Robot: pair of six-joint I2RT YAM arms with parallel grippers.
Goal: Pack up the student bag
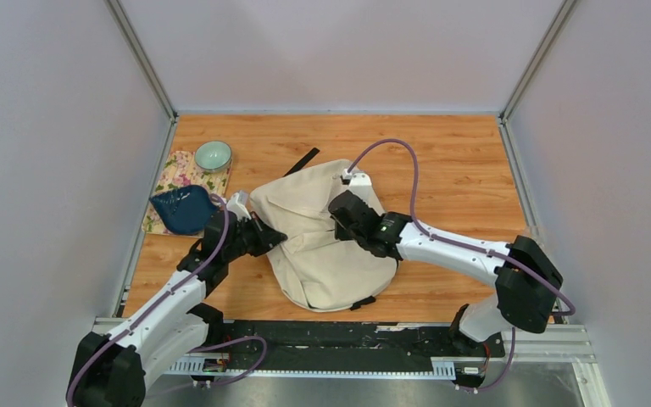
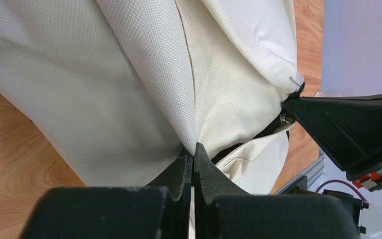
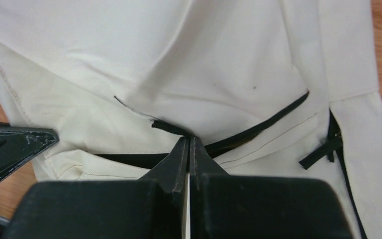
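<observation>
A cream cloth bag lies flat in the middle of the table. My left gripper is shut on a fold of the bag's left edge. In the right wrist view, my right gripper is shut on the black zipper pull strap, whose free end pokes out beyond the fingertips. Black zipper tape runs across the bag and sags open to the right of the fingers. The small slider itself is mostly hidden by the right fingers.
On the left, a floral mat bears a green bowl and a dark blue dish. A black strap sticks out behind the bag. The table's right side is bare.
</observation>
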